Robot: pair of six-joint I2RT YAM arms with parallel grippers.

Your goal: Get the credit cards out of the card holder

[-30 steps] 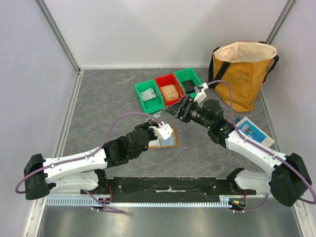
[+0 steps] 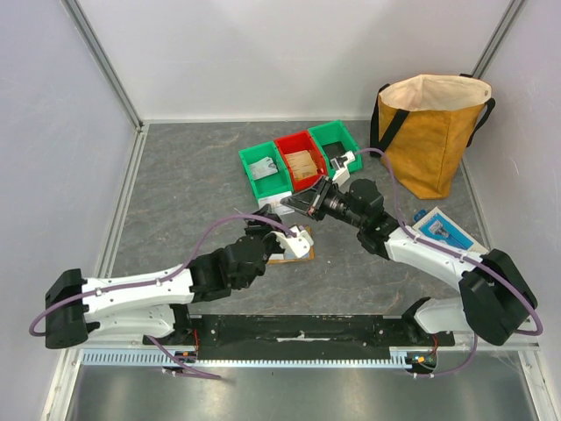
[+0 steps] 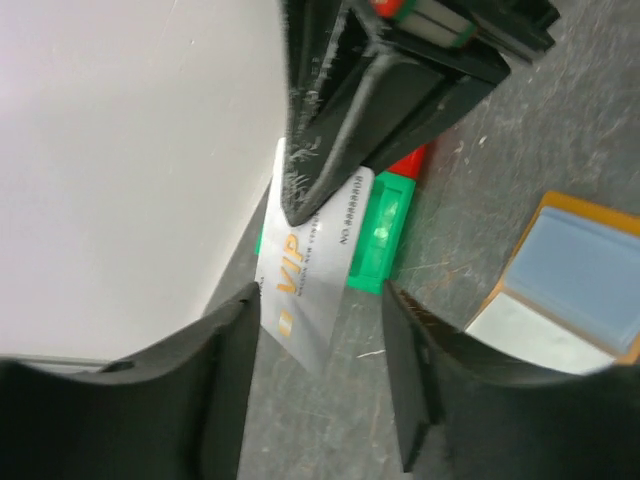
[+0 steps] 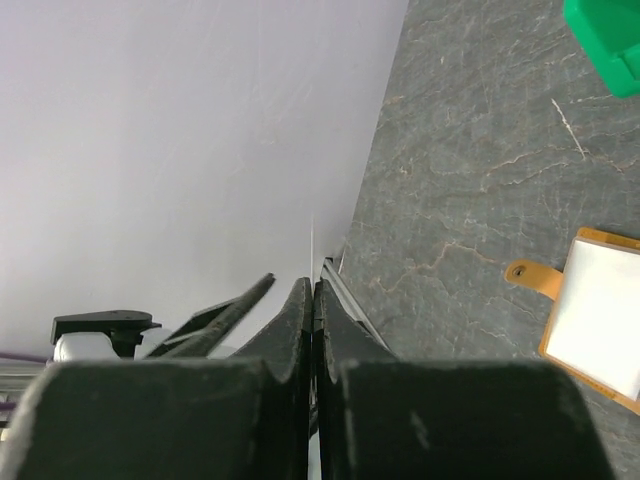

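A white VIP card [image 3: 318, 270] hangs in the air, its upper part pinched by my right gripper [image 2: 296, 204]. In the right wrist view the right fingers [image 4: 300, 330] are closed together, and the card shows edge-on as a thin pale line above their tips. My left gripper is open around the card's lower part, with a gap visible on the right; contact with the card cannot be told. An orange card holder [image 4: 522, 273] lies open on the table, with a white card [image 4: 603, 318] and a blue-grey card [image 3: 578, 262] in it.
Behind the arms stands a row of bins: a green one [image 2: 279, 186] with a pale packet, a red one [image 2: 285, 145], and another green one [image 2: 351, 140]. A mustard bag [image 2: 429, 149] and a blue-and-white box [image 2: 451, 232] occupy the right. Left table area is clear.
Both grippers have drawn together above the card holder; the right arm shifted left and the left gripper moved up toward the card. The card now shows a broader white face from above.
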